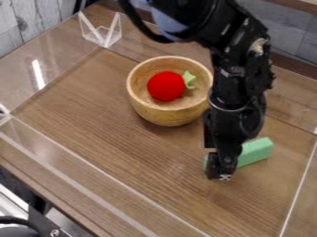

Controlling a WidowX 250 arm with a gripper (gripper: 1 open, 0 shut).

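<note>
A black robot arm reaches from the top down to its gripper (223, 159), which is low over a mint-green block (254, 151) on the wooden table (99, 176) at the right. The fingertips are at the block's left end; whether they are open or closed on it is unclear, as the dark gripper hides that end.
A wooden bowl (150, 108) at the upper middle holds a red ball (166, 85) and a small green piece (188, 80). The left and front of the table are clear. A white frame-like object stands at the back left.
</note>
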